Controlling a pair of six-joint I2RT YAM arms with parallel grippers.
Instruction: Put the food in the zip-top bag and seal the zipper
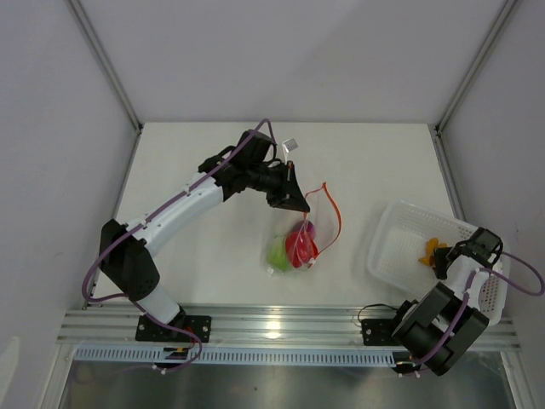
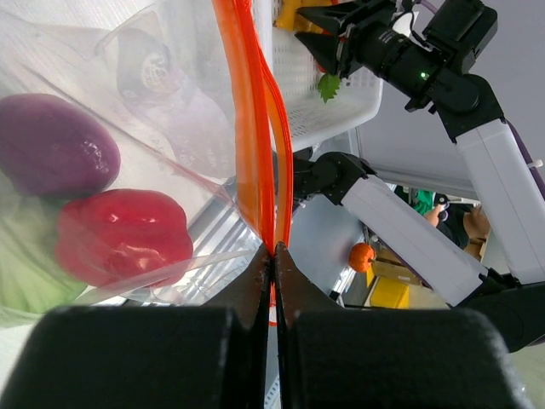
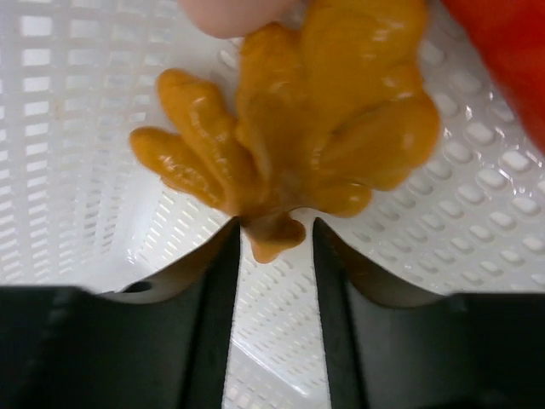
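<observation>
A clear zip bag with an orange zipper [image 2: 251, 128] holds a purple eggplant [image 2: 53, 146], a red pepper [image 2: 119, 239] and something pale green. My left gripper is shut at the zipper's edge, holding the bag upright and open. In the white basket [image 1: 393, 239] at right, my right gripper is part open over a yellow cluster of food [image 3: 332, 111], its tips by the cluster's narrow end; whether they touch it is unclear.
A pink item [image 3: 234, 10] and a red item [image 3: 502, 60] lie beside the yellow cluster in the basket. The table's left and back areas are clear around the left arm.
</observation>
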